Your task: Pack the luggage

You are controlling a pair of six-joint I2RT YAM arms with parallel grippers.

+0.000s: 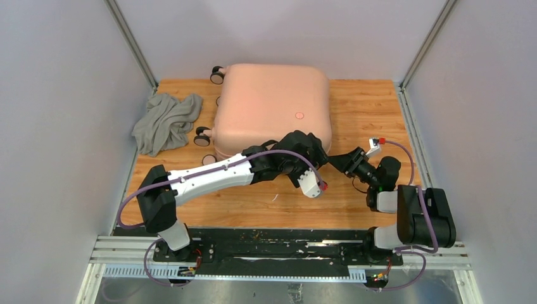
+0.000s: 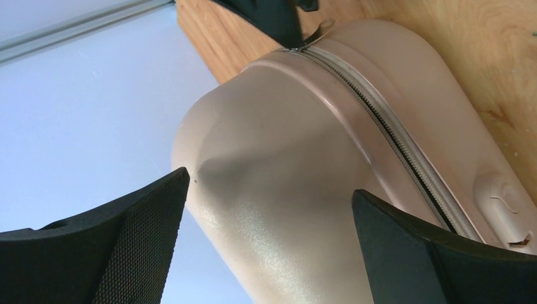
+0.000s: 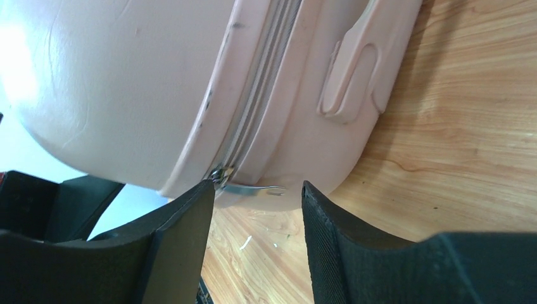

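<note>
A pink hard-shell suitcase (image 1: 272, 101) lies closed on the wooden board, wheels toward the left. Its zipper (image 2: 392, 133) runs along the front side, with a metal zipper pull (image 3: 253, 189) at the corner. My left gripper hangs open over that front-right corner, the shell showing between its fingers. My right gripper stands open just beside the same corner, facing the zipper pull from the right, with nothing held. A crumpled grey cloth (image 1: 161, 123) lies left of the suitcase.
White walls (image 1: 481, 126) close the workspace at back and sides. The board (image 1: 364, 104) is clear right of the suitcase and in front of it, under the arms. The two grippers are very close together at the corner.
</note>
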